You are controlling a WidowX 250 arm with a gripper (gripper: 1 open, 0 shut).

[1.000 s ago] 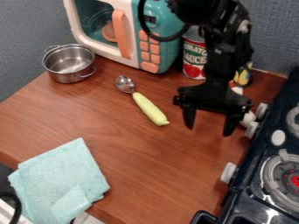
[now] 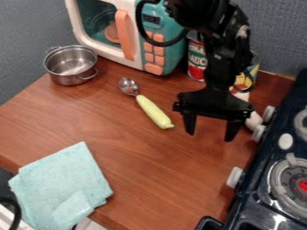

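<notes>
My black gripper (image 2: 210,128) is low over the right half of the wooden counter, its two fingers apart with nothing visible between them. Left of it lies a metal spoon (image 2: 155,112) with a yellow handle. A pale object (image 2: 241,110) sits just behind the gripper on the right, partly hidden by it.
A steel pot (image 2: 71,66), a toy microwave (image 2: 120,31) and cans, including a red one (image 2: 197,60), stand at the back. A teal cloth (image 2: 60,184) lies front left. A black stove (image 2: 270,189) lines the right edge. The centre front is clear.
Over the last second my gripper has shifted slightly left and down in the view. The objects on the counter look unchanged.
</notes>
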